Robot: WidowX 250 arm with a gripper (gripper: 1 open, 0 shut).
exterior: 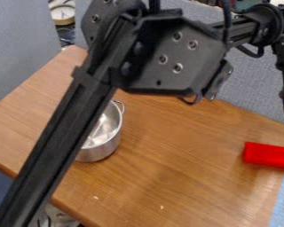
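Note:
A red block (268, 154) lies on the wooden table at the right edge. The black arm crosses the view from lower left to upper right. Its wrist and gripper are at the far right, above the red block and mostly cut off by the frame, so what is between the fingers cannot be seen. A steel pot (103, 142) stands on the left, partly hidden behind the arm.
The wooden table (169, 182) is clear in the middle and front. A grey padded surface lies behind it, and a blue strip (282, 199) runs down the right edge.

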